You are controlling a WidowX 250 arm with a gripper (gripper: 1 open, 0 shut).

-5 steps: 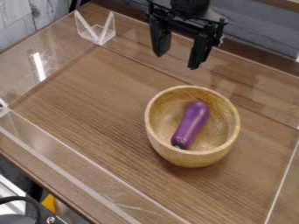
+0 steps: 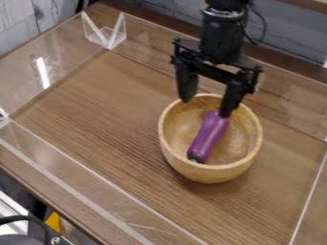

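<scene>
My gripper [image 2: 211, 88] hangs over the back part of a yellow-tan bowl [image 2: 186, 160], its dark fingers spread open, one toward each side. A purple elongated object [image 2: 207, 137], which looks like an eggplant, lies diagonally inside the bowl below the gripper. Nothing shows between the fingers.
A clear wire-like rack or container [image 2: 105, 33] stands at the back left. A dark curved cable or edge [image 2: 32, 223] shows at the bottom left. The wooden table [image 2: 83, 124] is clear left and right of the bowl, with a raised see-through plastic edge along the back.
The gripper has come down and forward from the back of the table to just over the bowl. The bowl and purple object look unmoved.
</scene>
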